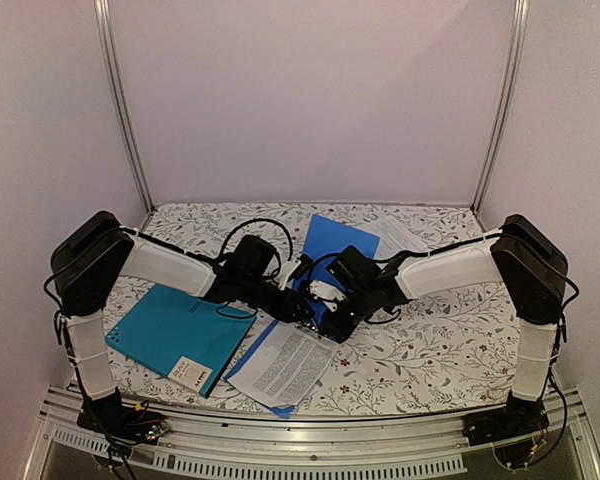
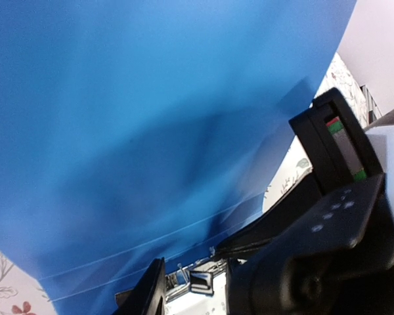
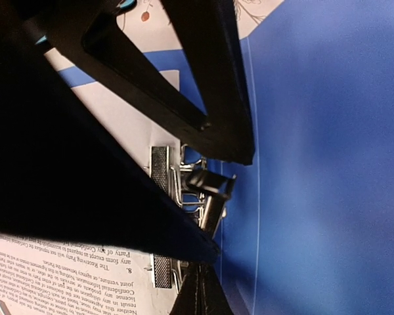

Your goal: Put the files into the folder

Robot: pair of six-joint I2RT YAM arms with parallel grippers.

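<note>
A blue folder (image 1: 330,233) lies open at the middle of the table, with printed sheets (image 1: 280,370) on its near half beside a metal clip bar (image 3: 161,216). My left gripper (image 1: 298,308) is over the folder's spine at the clip; in the left wrist view its fingers stand apart near the metal clip (image 2: 201,281), partly hidden by the other arm. My right gripper (image 1: 330,320) is at the same clip, low over it, its fingertips in the right wrist view at the metal lever; it appears shut, and what lies between the fingers is hard to see.
A teal notebook (image 1: 170,330) with a white label lies at the left. More paper (image 1: 400,230) lies behind at the right. The flowered table is clear at the right front.
</note>
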